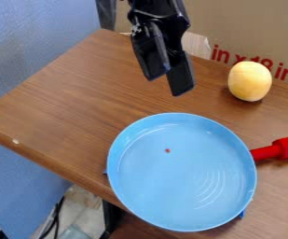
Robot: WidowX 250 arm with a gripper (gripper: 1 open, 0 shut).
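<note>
My black gripper (166, 69) hangs over the wooden table at the top centre of the camera view, above and behind a round light blue plate (181, 187). From this angle I cannot tell whether its fingers are open or shut. A pale yellow, potato-like object (250, 81) stands to the gripper's right, apart from it. A red cylindrical object (278, 149) lies at the plate's right side, partly out of frame.
The table's left half (59, 112) is clear, with its edge beside a blue surface at the left. A cardboard panel (258, 28) with red lettering stands along the back. Cables hang below the table at the lower left.
</note>
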